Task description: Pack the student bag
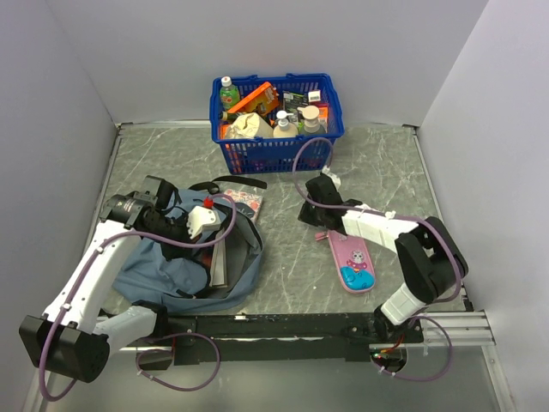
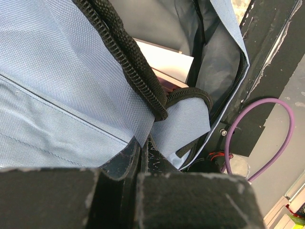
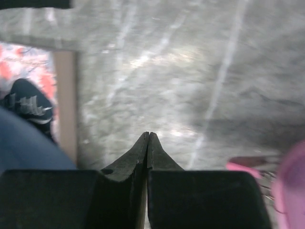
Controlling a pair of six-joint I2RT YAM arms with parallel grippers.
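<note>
A blue-grey backpack (image 1: 150, 275) lies open on the left of the mat, flat items inside it. My left gripper (image 1: 176, 236) is down at the bag; in the left wrist view its shut tips (image 2: 141, 148) press among the blue fabric near the zipper, with no object clearly between them. A floral book (image 1: 244, 202) lies behind the bag, partly covered in the right wrist view. My right gripper (image 1: 309, 215) is shut, nothing showing between its fingers, above the mat just up-left of a pink pencil case (image 1: 352, 262).
A blue basket (image 1: 274, 154) full of bottles and packages stands at the back. Bare marble mat (image 1: 395, 172) is free at the right and between bag and pencil case. Purple cables loop over both arms.
</note>
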